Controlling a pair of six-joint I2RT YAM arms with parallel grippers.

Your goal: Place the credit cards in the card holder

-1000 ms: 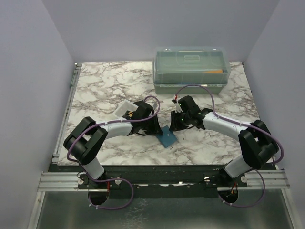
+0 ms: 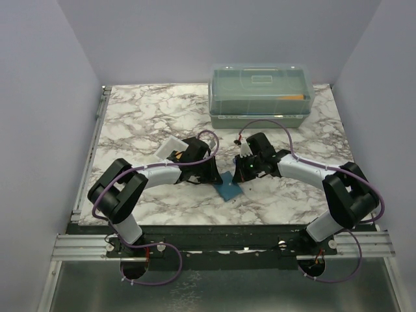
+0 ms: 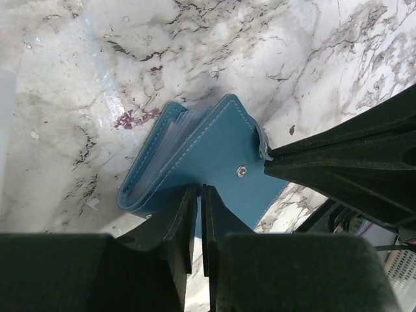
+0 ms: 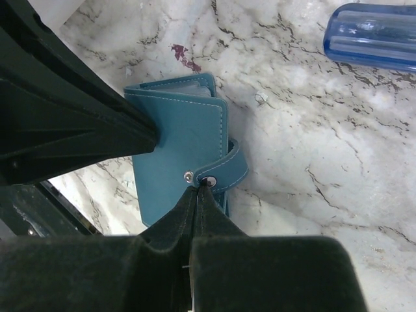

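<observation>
The teal card holder (image 2: 228, 188) lies on the marble between my grippers, with clear sleeves at one edge in the left wrist view (image 3: 236, 182). My left gripper is over its edge, fingertips close together. My right gripper is shut at the snap end of the strap (image 4: 224, 170); whether the strap is pinched between its fingers I cannot tell. Each gripper also shows in the other's wrist view. I cannot make out separate credit cards.
A lidded clear teal box (image 2: 260, 91) stands at the back right. White and dark items (image 2: 170, 144) lie behind my left arm. A blue translucent object (image 4: 370, 36) lies beyond the holder. The front corners are clear.
My right gripper has moved slightly toward the front of the table, over the holder. The left arm looks nearly still.
</observation>
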